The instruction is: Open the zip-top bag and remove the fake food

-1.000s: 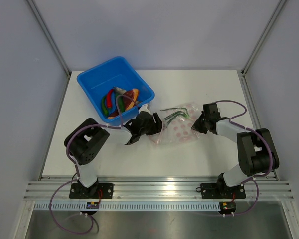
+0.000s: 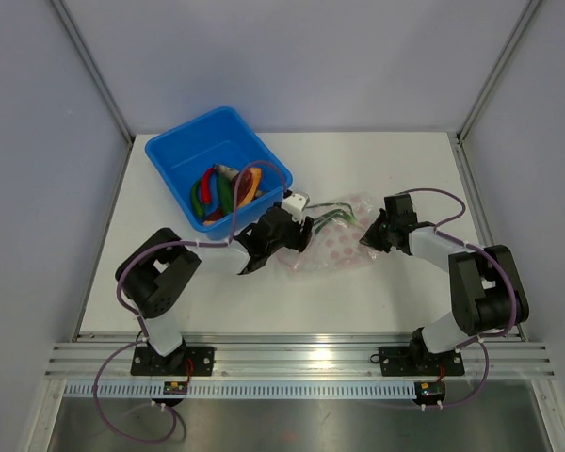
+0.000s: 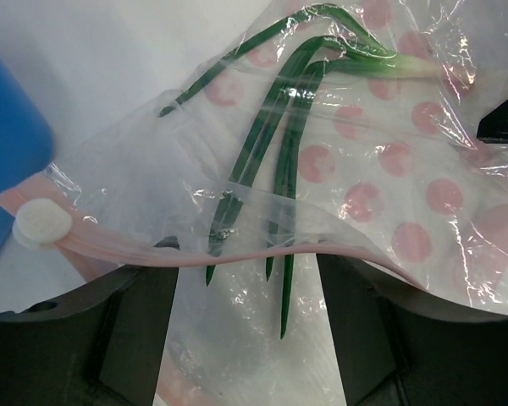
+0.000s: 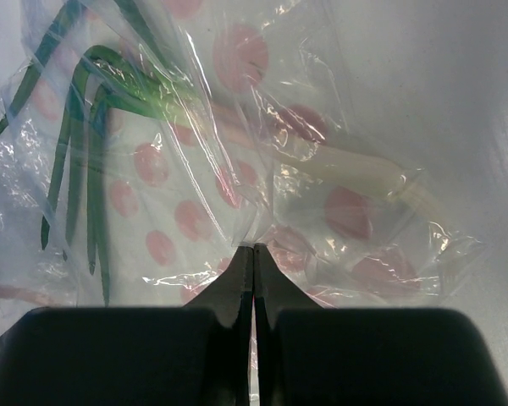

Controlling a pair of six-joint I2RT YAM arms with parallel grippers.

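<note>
A clear zip top bag with pink dots lies on the white table, fake green onion in it, its leaf tips reaching the zip edge. In the left wrist view the pink zip and white slider show above my left gripper, which is open, its fingers around the stretch of bag edge by the leaf tips. My right gripper is shut on the bag's crumpled film at the right side, its fingertips together; in the right wrist view the onion's pale stem lies above it.
A blue bin at the back left holds several fake foods, including a red pepper, close beside my left gripper. The white table is clear behind the bag and along the front.
My left gripper has moved slightly to the right and its wrist looks shifted over the bag. The right arm and the bag look almost unchanged.
</note>
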